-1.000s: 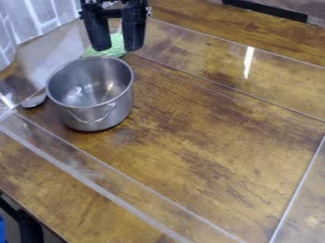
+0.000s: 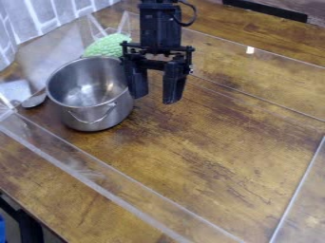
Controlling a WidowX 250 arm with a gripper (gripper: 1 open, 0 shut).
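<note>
My black gripper [image 2: 156, 87] hangs just right of a steel pot [image 2: 89, 114], its two fingers pointing down and apart, with nothing visible between them. The pot stands upright on the wooden table [image 2: 203, 171] at the left and looks empty. Behind it lies a light green object [image 2: 106, 46], partly hidden by the pot and my gripper.
A metal utensil [image 2: 26, 95] lies left of the pot near a clear wall. Transparent barriers edge the work area. The middle and right of the table are clear.
My gripper has come down and to the right, from above the green object to beside the pot's right side. The pot has not visibly moved.
</note>
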